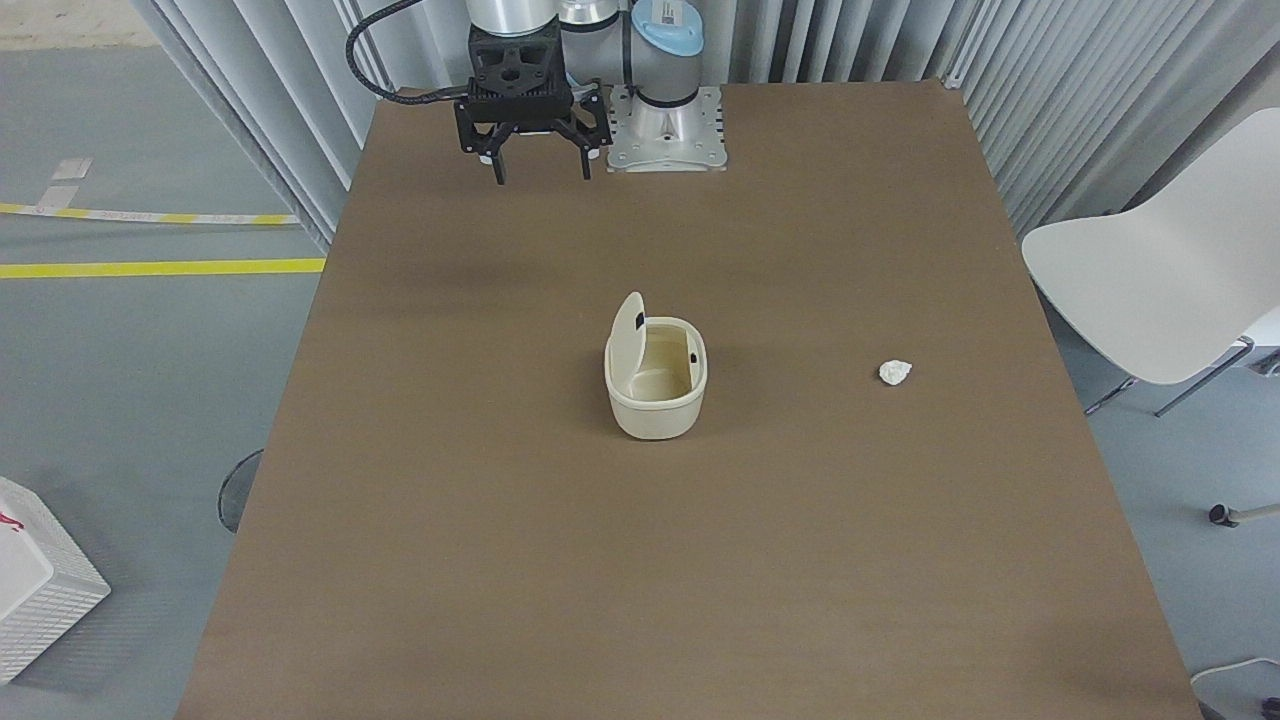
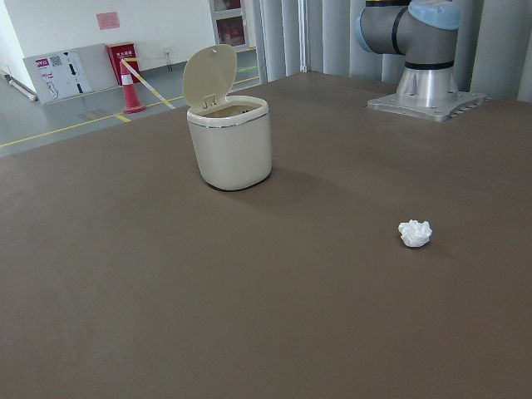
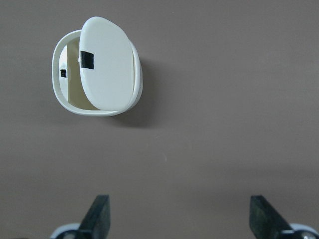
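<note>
A small cream bin (image 1: 654, 408) with its lid (image 2: 209, 75) raised stands in the middle of the brown table (image 1: 672, 564); in the wrist view it (image 3: 107, 64) is seen from above. A crumpled white paper ball (image 1: 894, 372), also in the left view (image 2: 415, 233), lies to the right of the bin in the front view. My gripper (image 1: 542, 170) is up at the back of the table, apart from both, open, with nothing between its fingers.
The robot base plate (image 2: 432, 108) is at the back edge. A white chair (image 1: 1152, 264) stands off the table's right side. Most of the tabletop is clear.
</note>
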